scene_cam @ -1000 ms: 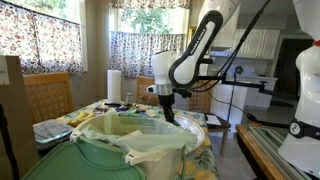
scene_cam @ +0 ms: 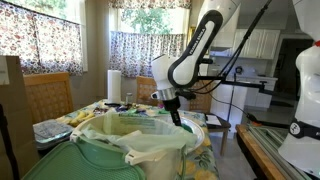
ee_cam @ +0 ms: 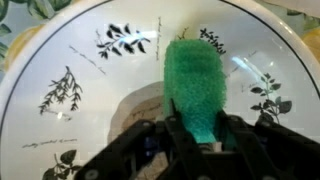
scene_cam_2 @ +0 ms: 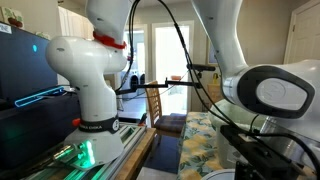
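Observation:
A green sponge [ee_cam: 195, 85] stands out between the fingers of my gripper in the wrist view; the fingers are shut on it. Below it lies a white plate [ee_cam: 105, 90] with dark herb drawings, filling most of that view. The sponge covers part of the plate's middle, and whether the two touch is hard to tell. In exterior view 1 the gripper [scene_cam: 175, 114] points down over the table, behind the bag-lined bin. The sponge is barely visible there. The arm's wrist blocks most of the work area in exterior view 2.
A bin lined with a pale green bag [scene_cam: 140, 135] stands in front of the gripper. Nearer the camera is a green lid-like panel [scene_cam: 90, 162]. A paper towel roll [scene_cam: 114, 86] stands farther back, and wooden chairs [scene_cam: 48, 94] surround the patterned table.
Over the last second the gripper has shifted slightly to the right and down in exterior view 1, and the wrist's tilt has changed a little. The bin and table items look unmoved.

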